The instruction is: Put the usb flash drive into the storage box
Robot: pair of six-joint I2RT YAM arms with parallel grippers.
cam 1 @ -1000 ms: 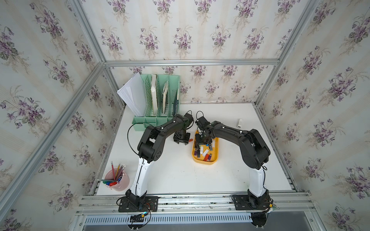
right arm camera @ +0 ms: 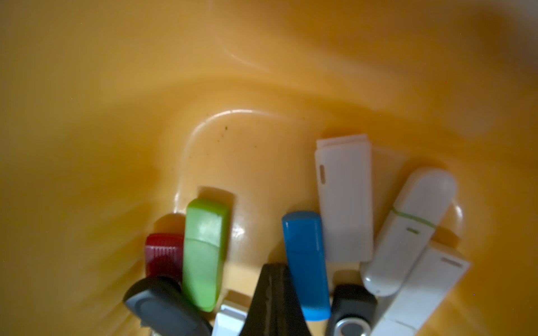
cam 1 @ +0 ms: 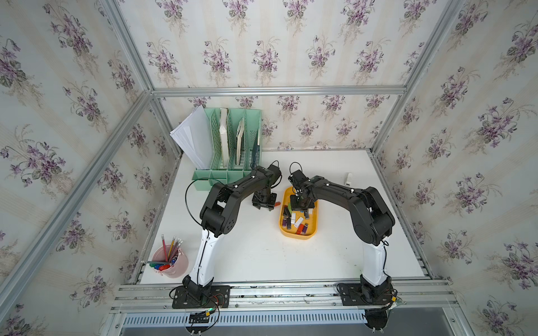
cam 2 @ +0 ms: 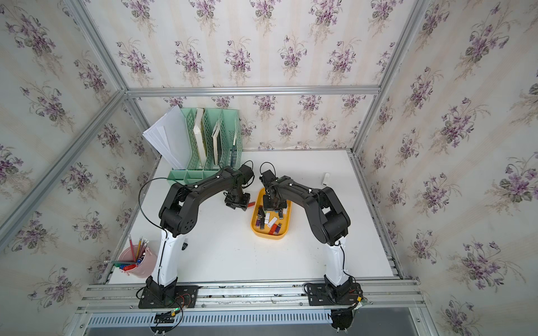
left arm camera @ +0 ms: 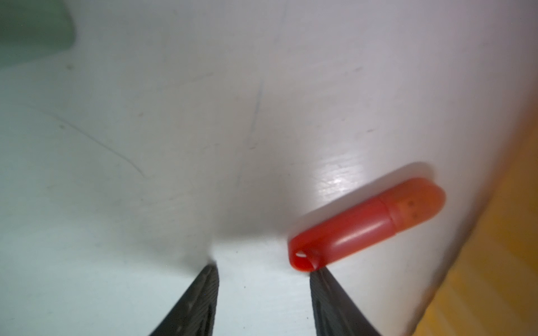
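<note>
A red flash drive (left arm camera: 358, 226) with an orange end lies on the white table, left of the orange box (cam 1: 298, 234). My left gripper is open low over the table; nothing is between its fingers, and the drive's near end lies just beyond the right fingertip. Inside the box, my right gripper is shut, its fingertips together beside a blue flash drive (right arm camera: 307, 263). Nothing shows between them. Also in the box are a green drive (right arm camera: 205, 252), a white drive (right arm camera: 344, 198) and several others.
A green file organizer (cam 1: 234, 140) with books and papers stands at the back left. The pink pencil cup (cam 1: 178, 267) is at the front left. A small white object (cam 1: 348, 179) lies at the back right. The front middle of the table is clear.
My right gripper has moved a little to the right inside the box, and the blue drive that showed in front of it is now mostly covered from above. The left arm has stayed still.
</note>
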